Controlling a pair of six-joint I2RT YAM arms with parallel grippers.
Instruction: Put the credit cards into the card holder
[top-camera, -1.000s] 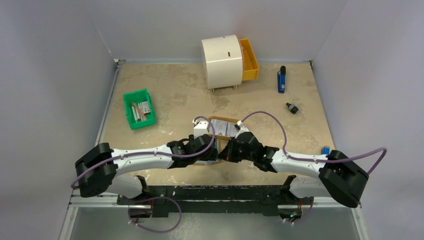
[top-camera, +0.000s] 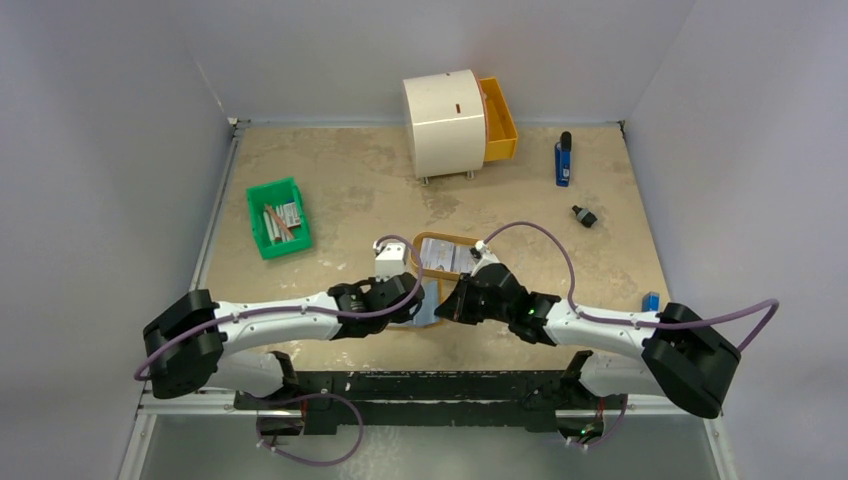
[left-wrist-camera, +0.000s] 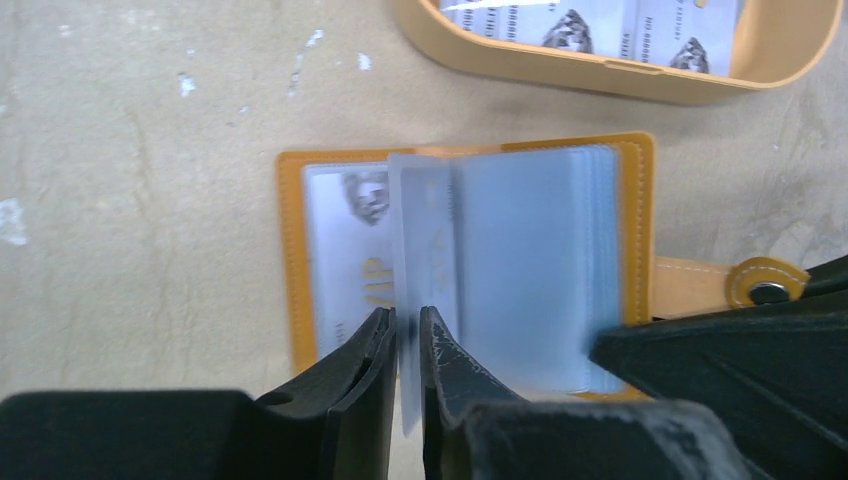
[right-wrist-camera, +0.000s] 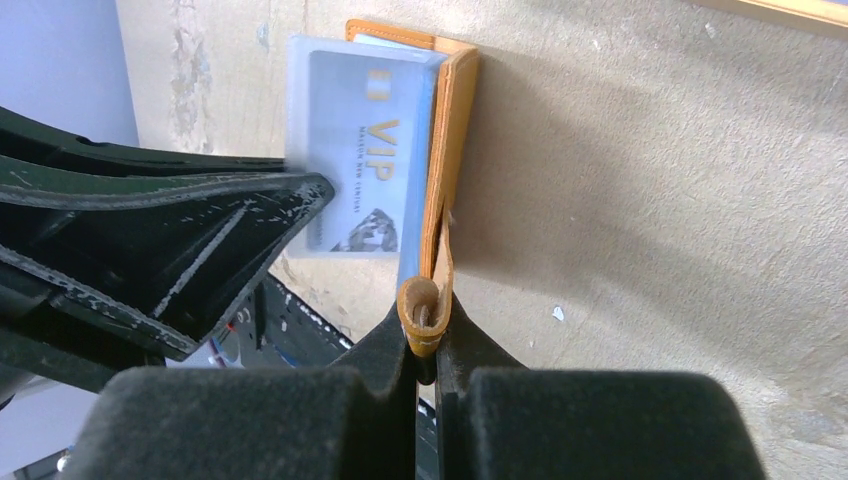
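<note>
The card holder (left-wrist-camera: 635, 200) (right-wrist-camera: 460, 95) lies open in front of both arms, clear sleeves and a VIP card (left-wrist-camera: 340, 260) (right-wrist-camera: 350, 120) inside. My left gripper (top-camera: 410, 305) is over the holder, fingertips close together at a clear sleeve's upright edge; whether they grip it is unclear. My right gripper (top-camera: 450, 310) is shut on the holder's leather strap at its right side. Other cards (top-camera: 445, 255) (left-wrist-camera: 540, 25) lie in a tan tray (left-wrist-camera: 640, 80) just behind the holder.
A green basket (top-camera: 255, 220) stands at left, a white cylinder with yellow drawer (top-camera: 445, 130) at the back, a blue stapler (top-camera: 563, 165), a dark object (top-camera: 585, 216) and a small blue item (top-camera: 650, 300) at right.
My left gripper has moved leftward over the holder, away from my right gripper, which is nearly still.
</note>
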